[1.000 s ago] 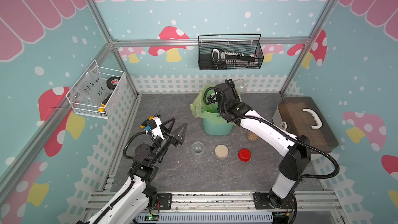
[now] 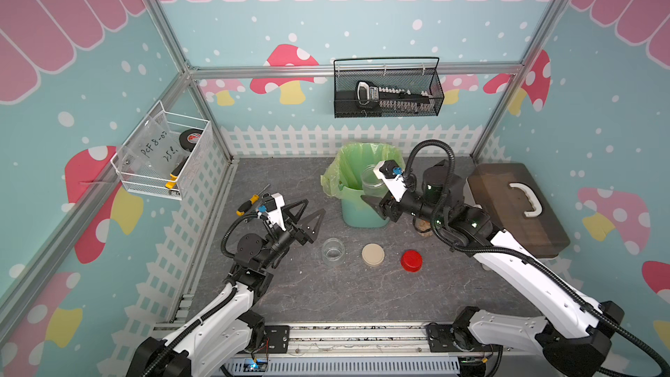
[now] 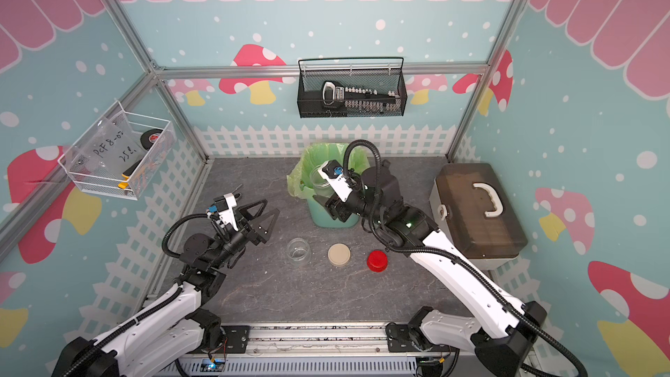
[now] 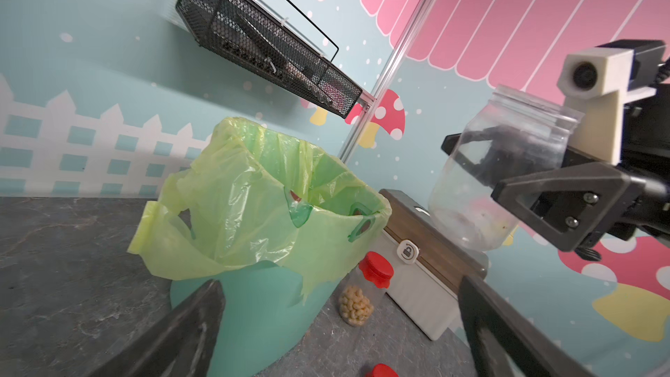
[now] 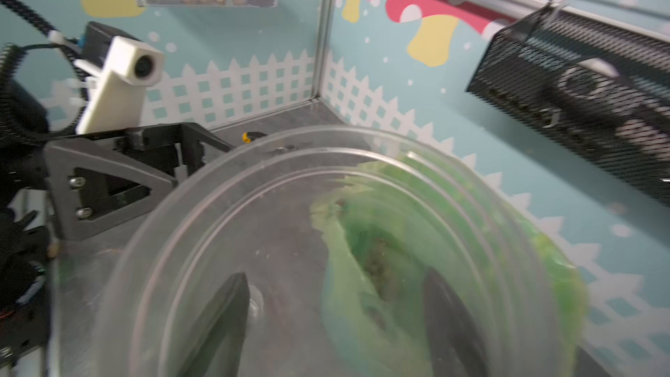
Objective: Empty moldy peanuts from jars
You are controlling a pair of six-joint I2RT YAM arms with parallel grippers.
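Note:
My right gripper (image 2: pixel 384 206) is shut on a clear, wide-mouthed jar (image 4: pixel 488 167), held upright over the front-right of the green-lined bin (image 2: pixel 363 213); it looks empty apart from perhaps small bits at the bottom. A jar with a red lid and peanuts (image 4: pixel 356 305) stands right of the bin, mostly hidden by the right arm from above. An empty glass jar (image 2: pixel 333 250) sits on the table, beside a beige lid (image 2: pixel 372 254) and a red lid (image 2: pixel 411 259). My left gripper (image 2: pixel 309 223) stands open and empty, left of the bin.
A lidded box (image 2: pixel 509 209) fills the right side of the table. A yellow-handled tool (image 2: pixel 245 206) lies behind my left gripper. Wire baskets hang on the back (image 2: pixel 388 104) and left walls (image 2: pixel 139 181). The table's front middle is clear.
The right arm has swung and turned toward the front, bringing the jar from tipped at the bin's back right to upright near its front. My left gripper has shifted slightly right.

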